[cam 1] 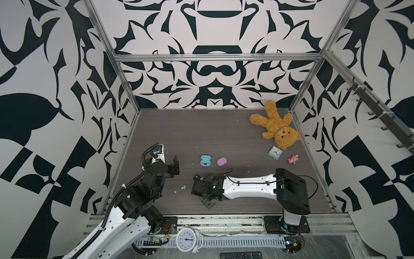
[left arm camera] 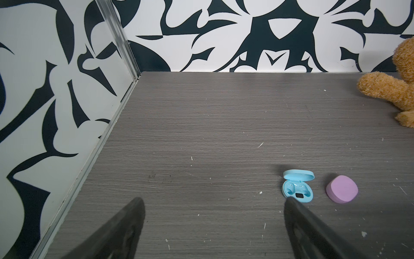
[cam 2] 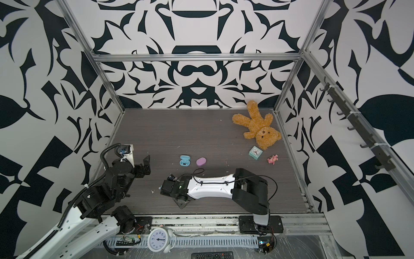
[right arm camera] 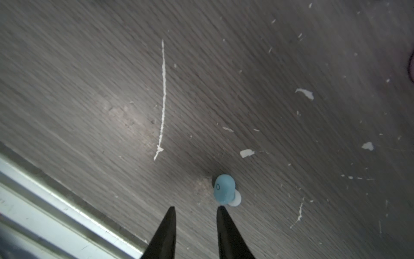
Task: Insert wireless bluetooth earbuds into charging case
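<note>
The light blue charging case (left arm camera: pixel 297 185) stands lid up on the table, its cavities showing in the left wrist view. A single blue earbud with a pale tip (right arm camera: pixel 224 189) lies near the table's front edge; the top left view shows the same earbud (cam 1: pixel 183 187) left of my right arm. My right gripper is part open, fingers apart and empty, with the earbud just beyond the tip of one finger. Left of the case, my left gripper is open above bare table. Whether a second earbud is in view I cannot tell.
A purple round object (cam 1: pixel 222 161) sits just right of the case. Farther right lie a teddy bear (cam 1: pixel 278 125), a teal box (cam 1: pixel 275 152) and a pink toy (cam 1: pixel 292 159). The table's back left is clear.
</note>
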